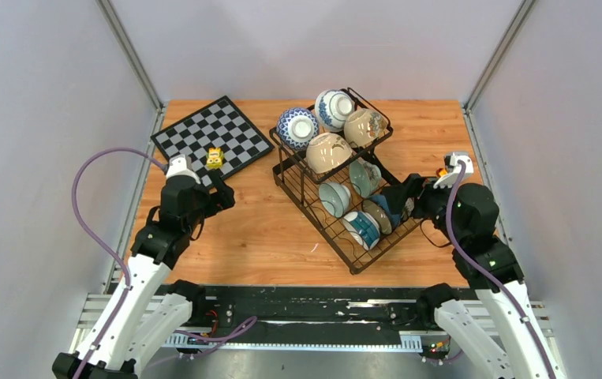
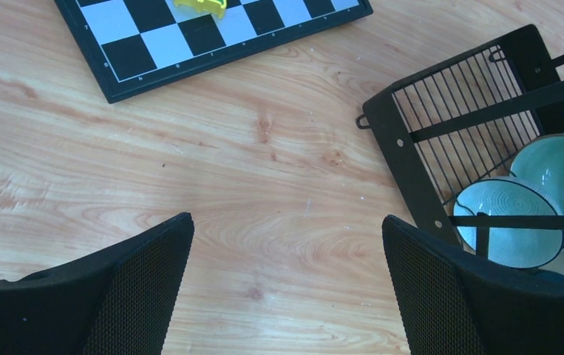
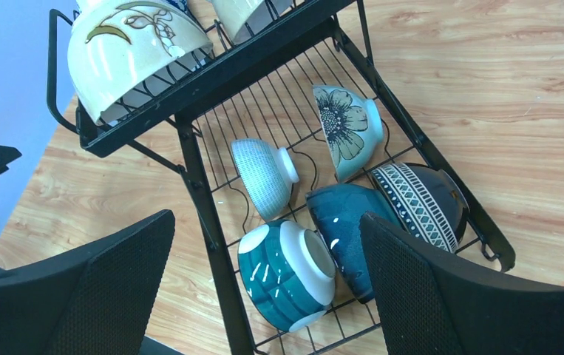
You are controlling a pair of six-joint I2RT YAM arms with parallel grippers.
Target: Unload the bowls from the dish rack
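A two-tier black dish rack (image 1: 313, 229) holds several bowls. The upper tier carries blue-patterned and cream bowls (image 1: 327, 151); the lower has a teal-and-white bowl (image 3: 279, 277), a dark blue bowl (image 3: 345, 229), a black patterned bowl (image 3: 419, 203), a flower bowl (image 3: 349, 133) and a small pale bowl (image 3: 260, 177). My left gripper stands open over bare table left of the rack, nothing between its fingers. My right gripper is open above the lower tier's right side, the teal-and-white bowl seen between its fingers, below.
A chessboard (image 1: 195, 126) with a small yellow object (image 1: 215, 158) lies at the back left. The table's middle left and front are clear. Walls bound both sides.
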